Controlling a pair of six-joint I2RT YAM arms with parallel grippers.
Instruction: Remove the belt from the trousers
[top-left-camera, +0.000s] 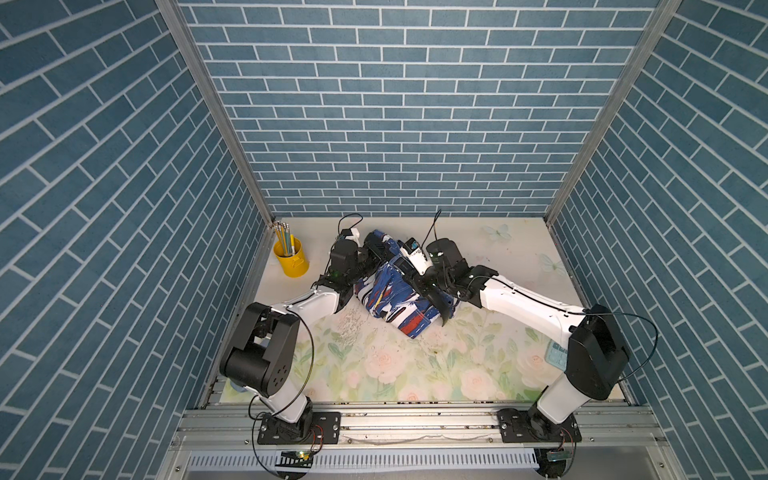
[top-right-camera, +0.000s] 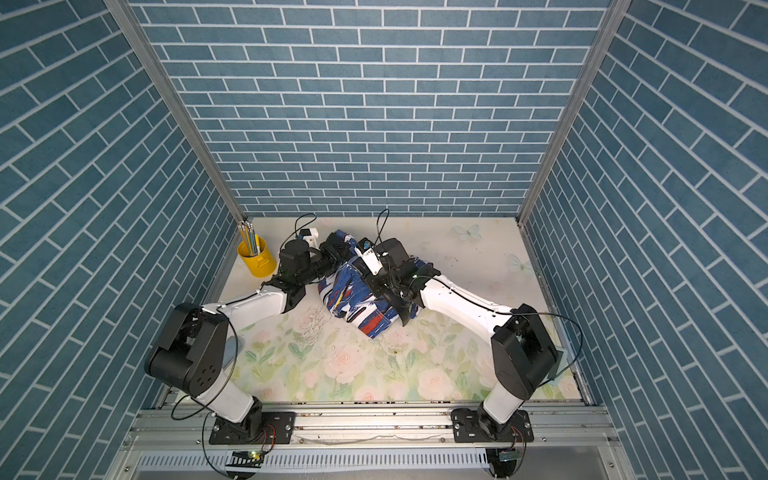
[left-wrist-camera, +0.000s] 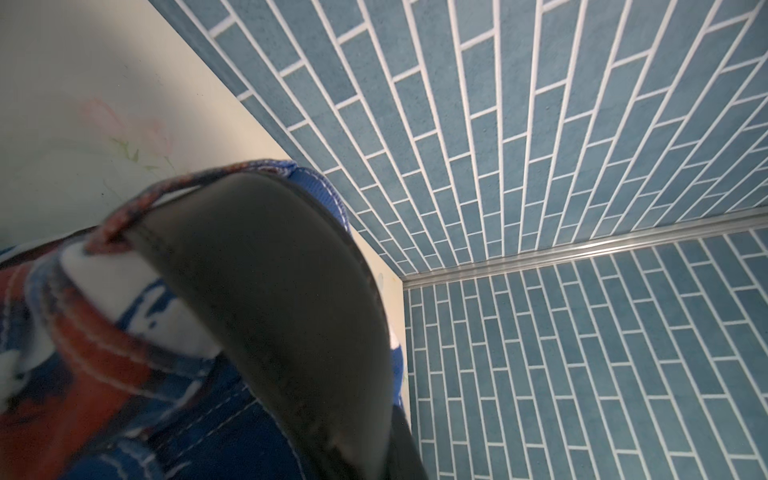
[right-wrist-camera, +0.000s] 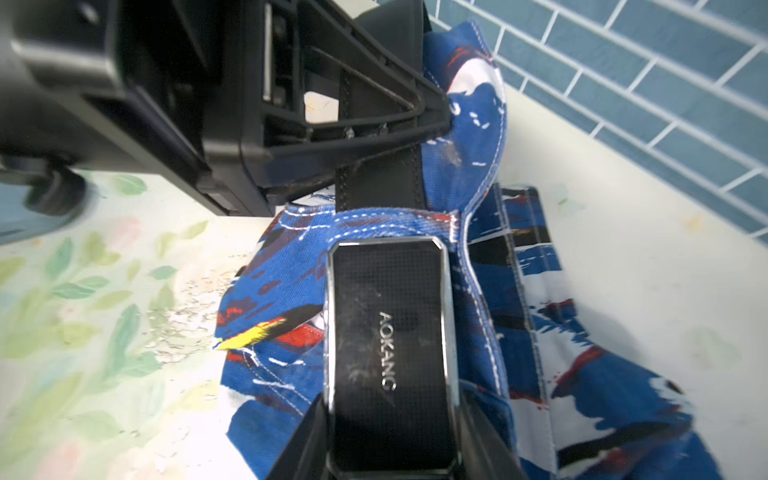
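Observation:
Blue, red and white patterned trousers (top-left-camera: 404, 316) lie folded mid-table. A black belt (right-wrist-camera: 380, 184) runs under a denim loop to its buckle (right-wrist-camera: 388, 352), marked AOKANG. My left gripper (top-left-camera: 376, 248) is shut on the belt at the upper waistband; its fingertips are largely hidden by the strap in the left wrist view. My right gripper (top-left-camera: 416, 276) is at the buckle, with a finger on each side of it in the right wrist view; whether it grips is unclear. The belt's loose end hangs over the trousers' right side in the top views.
A yellow cup (top-left-camera: 292, 260) of pens stands at the back left. A light blue item (top-left-camera: 556, 352) lies at the right edge, partly hidden. The front of the table is mostly clear; both arms crowd over the trousers.

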